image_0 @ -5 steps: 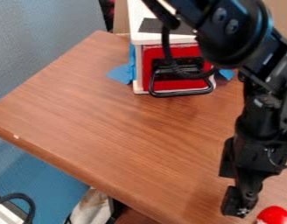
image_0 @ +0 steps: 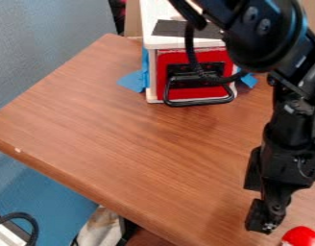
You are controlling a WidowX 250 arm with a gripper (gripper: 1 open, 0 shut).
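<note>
The black robot arm comes down the right side of the camera view, ending in my gripper (image_0: 265,219), which hangs low over the wooden table (image_0: 109,135) near its front right. Just right of and below the fingertips is a red round object (image_0: 302,238), cut off by the frame edge. Whether the fingers are open or shut is not clear from this view.
A red and white box-like appliance (image_0: 157,34) with a black handle stands on blue tape at the back. The table's middle and left are clear. Its left edge borders a grey-blue area, with cables at the bottom left.
Over the last second the arm and gripper have shifted very slightly, the tip rising a little. The other things have not moved.
</note>
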